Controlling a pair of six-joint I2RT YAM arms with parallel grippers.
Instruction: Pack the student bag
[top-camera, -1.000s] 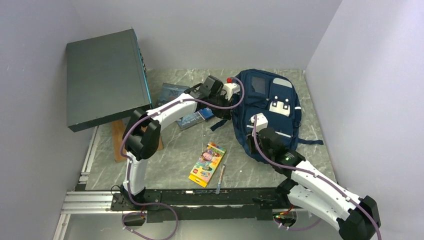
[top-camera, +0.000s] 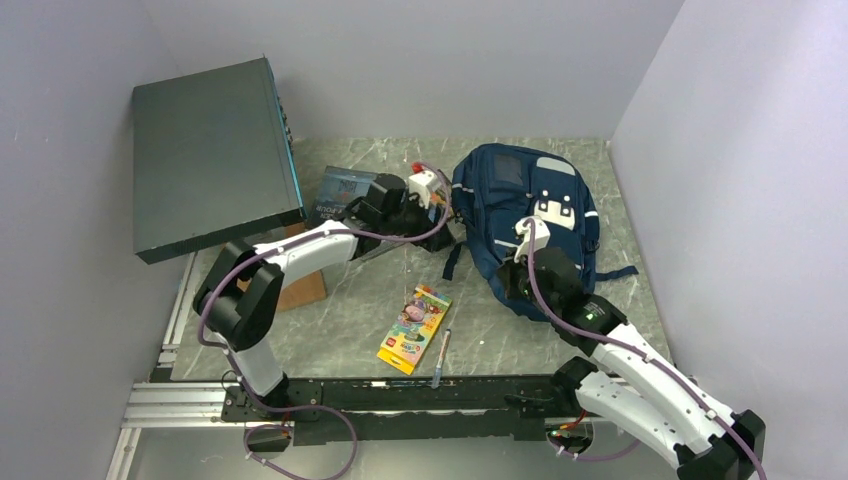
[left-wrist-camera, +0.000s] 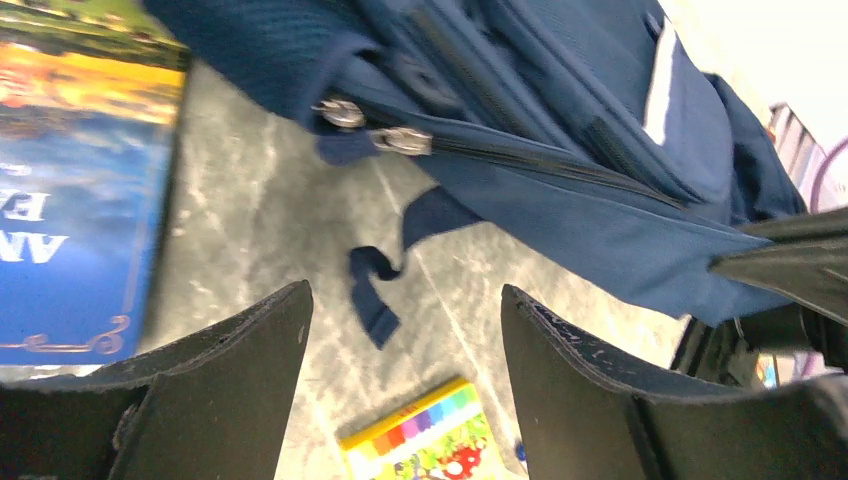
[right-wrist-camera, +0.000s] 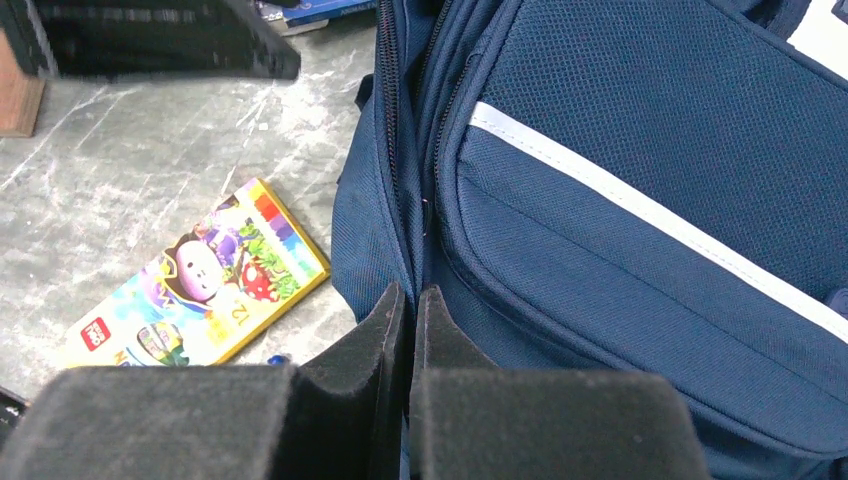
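Observation:
A navy backpack lies at the back right. My right gripper is shut on the backpack's zippered edge, pulled taut. My left gripper is open beside the bag's left side, facing a zipper with pulls, nothing between its fingers. A yellow crayon box lies at the front middle with a pen to its right. Books lie behind the left arm; a blue one shows in the left wrist view.
A large dark box overhangs the left side, with a wooden board beneath. Walls close in the back and right. The front middle has some bare table.
My left gripper has drawn back leftward, away from the bag. The right gripper, shut on the edge, has shifted slightly to the right.

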